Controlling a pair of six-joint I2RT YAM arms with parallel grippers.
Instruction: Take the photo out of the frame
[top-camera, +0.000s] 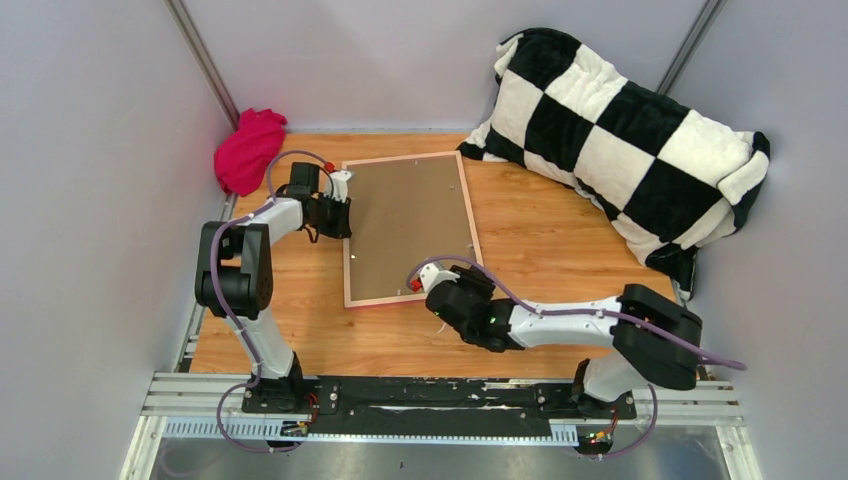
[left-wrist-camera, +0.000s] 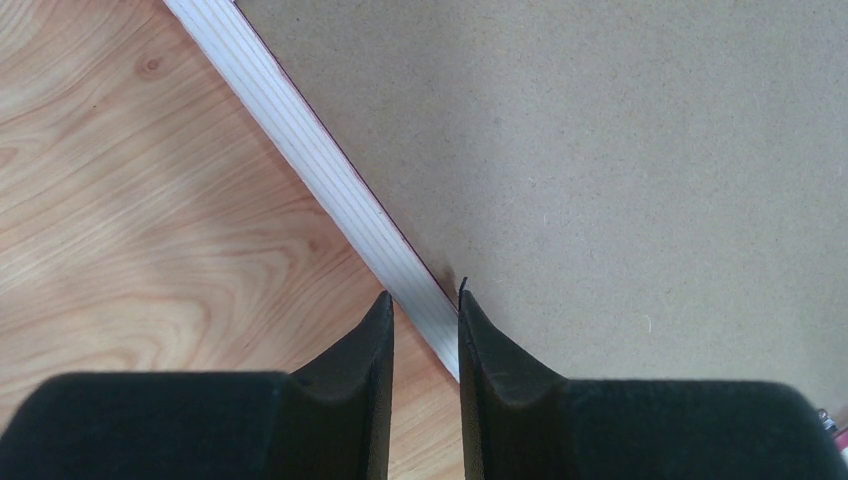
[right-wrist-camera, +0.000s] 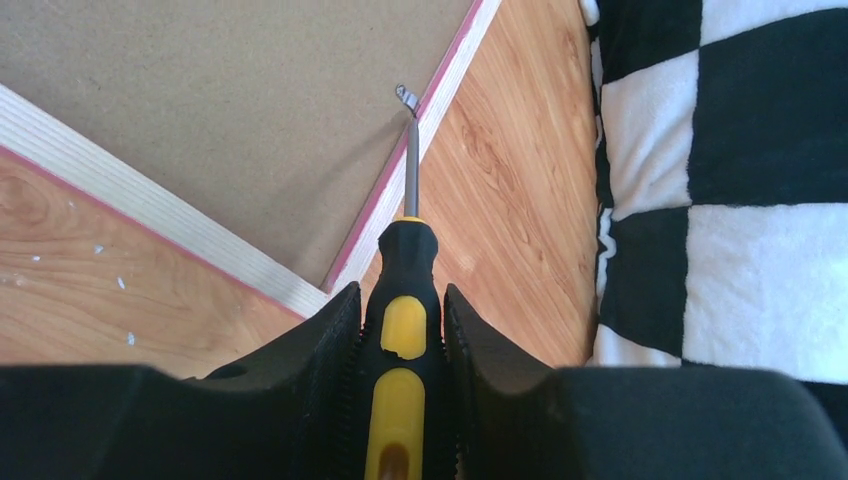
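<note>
A light wooden photo frame (top-camera: 347, 280) lies backing-up on the table, its brown backing board (top-camera: 400, 215) showing small metal tabs. My left gripper is shut on the frame's left side bar (left-wrist-camera: 330, 170). My right gripper is shut on a screwdriver (right-wrist-camera: 405, 335) with a black and yellow handle. The screwdriver's tip reaches a metal tab (right-wrist-camera: 407, 98) at the inner edge of one frame bar, near a corner; whether they touch is hard to tell.
A black-and-white checkered cushion (top-camera: 620, 140) fills the back right, and a red cloth (top-camera: 245, 150) lies at the back left. Bare table (top-camera: 540, 235) shows right of the frame and along the front.
</note>
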